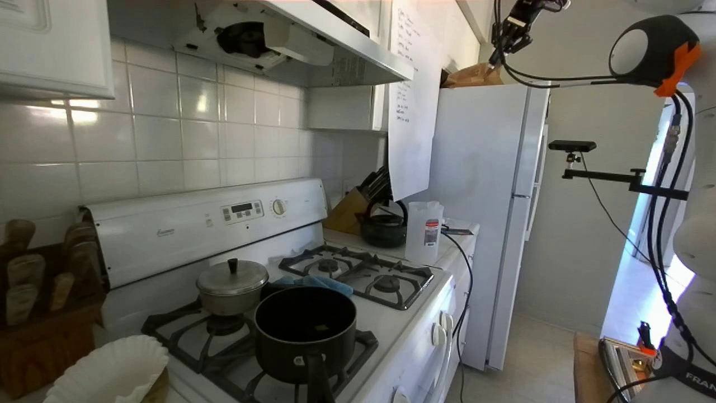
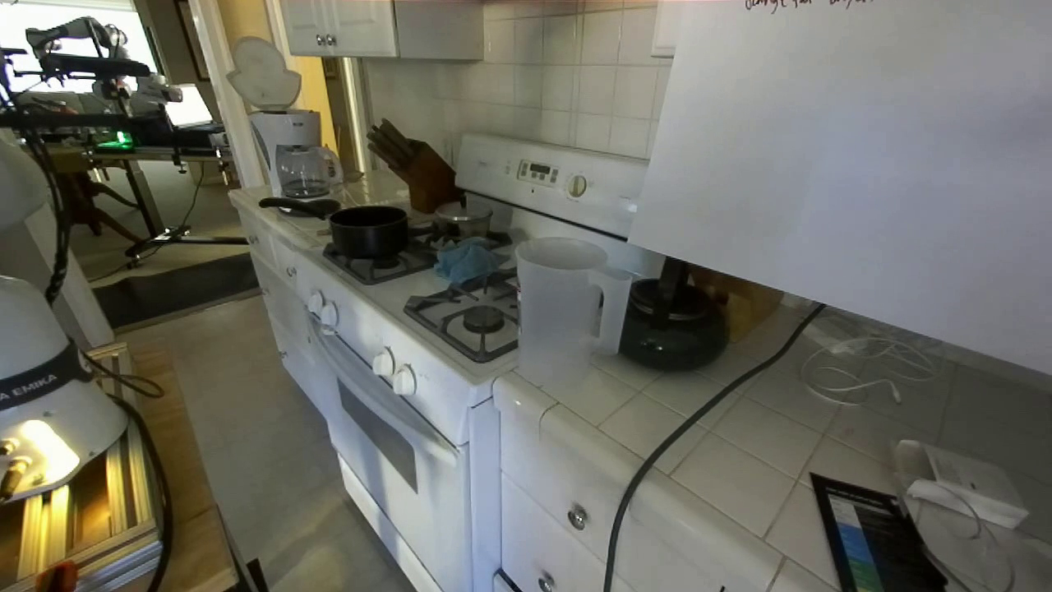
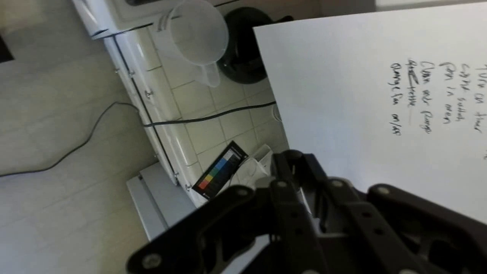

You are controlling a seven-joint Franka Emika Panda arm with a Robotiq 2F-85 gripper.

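My gripper (image 1: 495,59) is up high at the top of exterior view 1, pointing down in front of the refrigerator top. In the wrist view the dark gripper has its fingertips close together, and nothing can be made out between them. Below it lie the tiled counter (image 3: 201,132) and a hanging sheet of handwritten paper (image 3: 338,100). A black pot (image 1: 305,336) with a small yellowish piece inside sits on the front burner. Behind it stands a lidded metal pot (image 1: 231,289), with a blue cloth (image 2: 468,261) to one side.
A clear plastic pitcher (image 2: 557,316) and a dark kettle (image 2: 671,330) occupy the counter beside the stove. A black cable (image 3: 196,119) crosses the counter edge. The color chart (image 3: 221,169) lies flat. The range hood (image 1: 349,40) overhangs the stove; the refrigerator (image 1: 480,148) stands beyond.
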